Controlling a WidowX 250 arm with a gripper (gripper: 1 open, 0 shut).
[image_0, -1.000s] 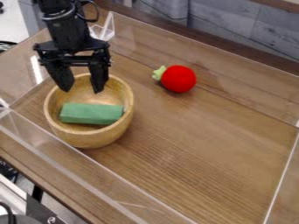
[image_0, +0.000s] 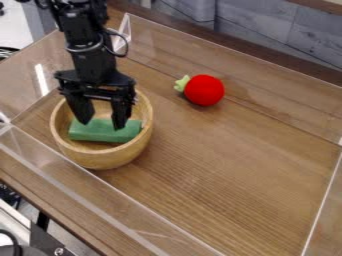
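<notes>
My gripper (image_0: 100, 115) is open, its two dark fingers lowered into a tan wooden bowl (image_0: 110, 157) on the left of the table, one on each side above a green block (image_0: 96, 131). The block lies in the bowl, partly hidden behind the fingers.
A red tomato-like object with a green top (image_0: 205, 90) sits right of and behind the bowl. The wooden table (image_0: 241, 180) is clear to the right and in front. Its edge runs along the lower left.
My gripper has come lower and toward the front of the bowl, over the green block, which has stayed in the same place in the bowl.
</notes>
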